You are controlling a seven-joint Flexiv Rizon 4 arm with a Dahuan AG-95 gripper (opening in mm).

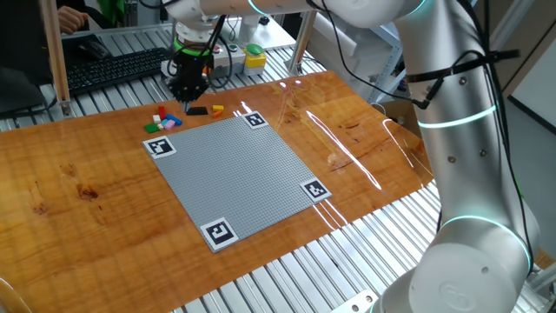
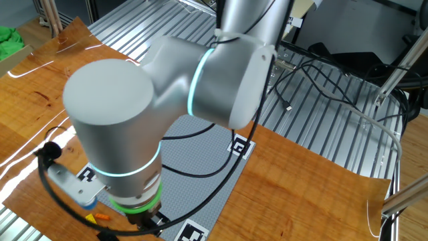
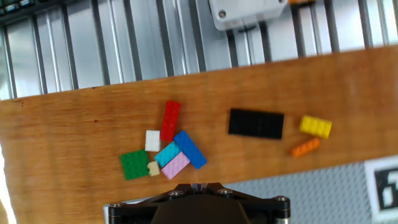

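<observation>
My gripper is at the bottom edge of the wrist view, its dark fingertips together at the middle with nothing visible between them. In exterior view 1 the gripper (image 1: 186, 90) hangs above the table's far side, over the loose bricks. The wrist view shows a cluster of a red brick (image 3: 170, 121), white brick (image 3: 152, 140), green brick (image 3: 134, 164), tan brick (image 3: 153, 168), cyan brick (image 3: 167, 154), pink brick (image 3: 175, 166) and blue brick (image 3: 190, 150). Apart to the right lie a black brick (image 3: 255, 123), yellow brick (image 3: 316, 126) and orange brick (image 3: 306, 147).
A grey studded baseplate (image 1: 234, 169) with corner markers lies bare on the wooden table (image 1: 82, 209). Beyond the far edge are a keyboard (image 1: 117, 71) and a yellow-topped box (image 1: 254, 61). The table left of the baseplate is clear.
</observation>
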